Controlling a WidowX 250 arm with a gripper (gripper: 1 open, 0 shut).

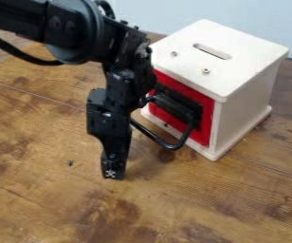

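My black gripper (113, 166) points straight down, low over the wooden table, left of a white wooden box (244, 95). The box has a slot and screws on top and a red front panel (202, 131) with a black handle, partly hidden behind my arm. Whether the fingers are open or shut is hard to tell, as they face away from clear view.
The wooden table (60, 199) is clear in front of and to the left of the gripper. A pale wall stands behind the box.
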